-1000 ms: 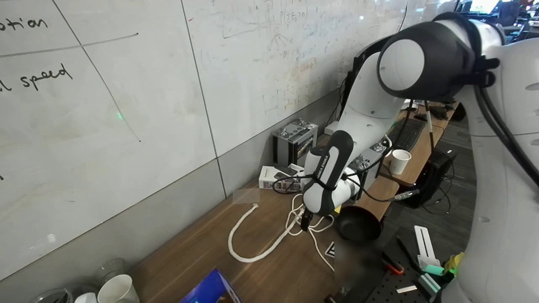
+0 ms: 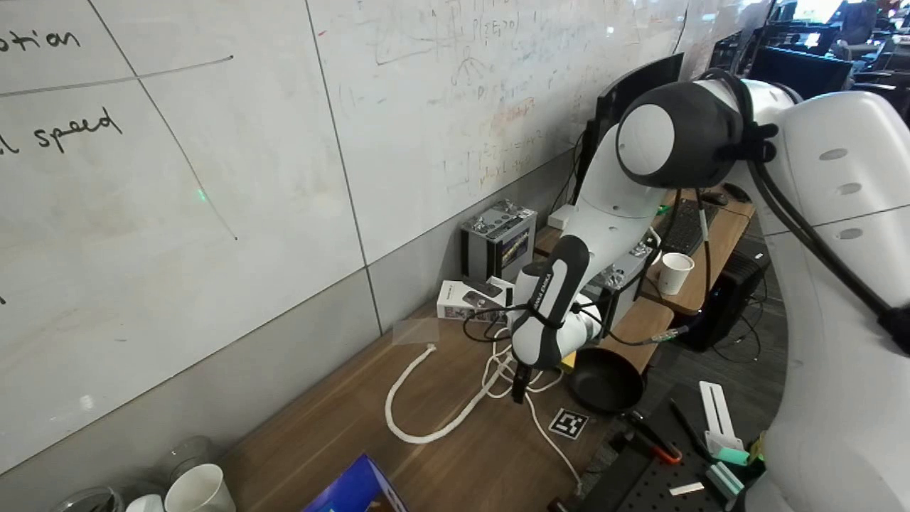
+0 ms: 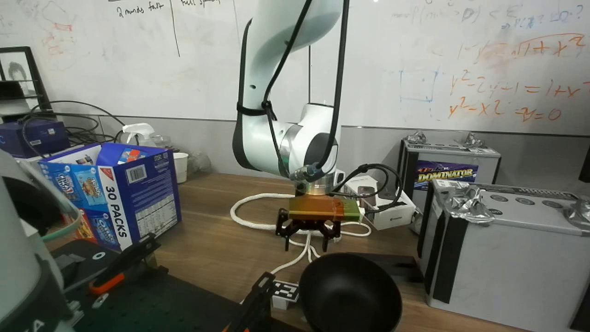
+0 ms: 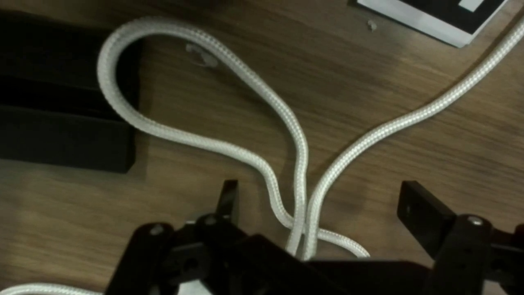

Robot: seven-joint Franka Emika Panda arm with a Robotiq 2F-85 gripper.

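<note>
A white braided rope (image 2: 415, 439) lies on the wooden table, one thick end curving out to the left and several loops bunched under the arm. In the wrist view a loop of the rope (image 4: 196, 140) and a strand running to the upper right meet low in the middle, between the spread fingers. My gripper is open and above these strands, with nothing gripped. From the second exterior view the gripper (image 3: 307, 243) hangs over the rope, fingers pointing down. Its own body hides where the strands converge.
A black pan (image 3: 351, 293) stands close to the gripper, its handle toward the grey battery boxes (image 3: 509, 260). A printed marker block (image 2: 568, 423) sits by the pan. The blue snack box (image 3: 149, 193) and a white box (image 3: 392, 210) flank the rope. Table left of the rope holds the blue snack box and cups.
The arm's upper links have shifted left in the first exterior view. The rope's thick left curve lies as before.
</note>
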